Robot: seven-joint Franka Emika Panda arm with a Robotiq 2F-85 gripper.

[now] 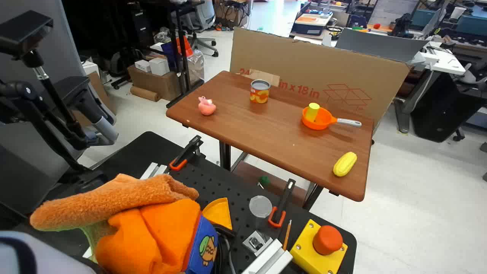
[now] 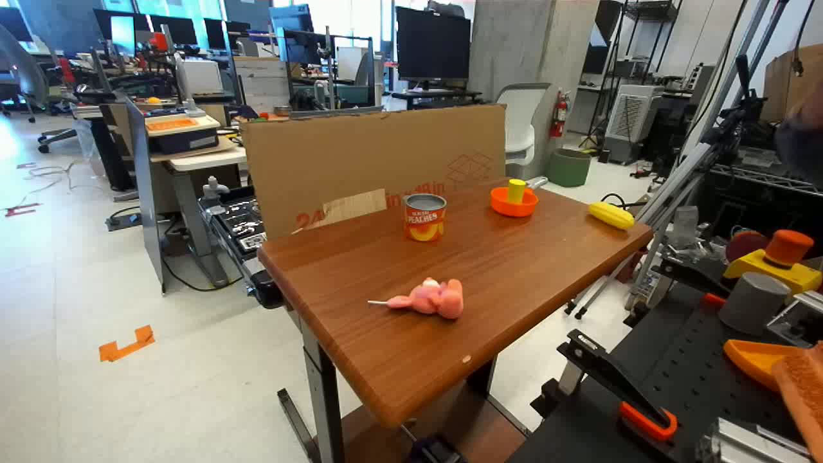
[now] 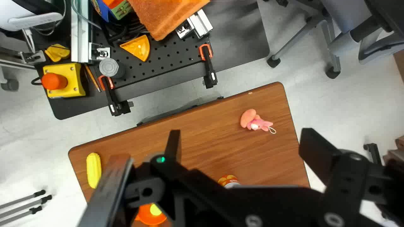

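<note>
In the wrist view my gripper is open above the brown table [image 3: 212, 140], its black fingers wide apart with nothing held between them. On the tabletop lies a small pink plush toy [image 1: 206, 105], near the left end in exterior view 1. A peach can [image 1: 260, 91] stands upright near the cardboard. Towards the other end is an orange toy pan [image 1: 320, 119] with a yellow cylinder [image 1: 312, 112] standing in it. A yellow corn-shaped toy [image 1: 344, 164] rests by the near right corner. The gripper's body partly hides the can and pan in the wrist view.
A cardboard sheet [image 1: 310, 68] walls the table's far side. Across a gap stands a black bench with clamps [image 1: 284, 201], a grey cylinder [image 1: 260, 207], a yellow box with a red button [image 1: 319, 249] and an orange cloth [image 1: 146, 228]. The table's middle is bare.
</note>
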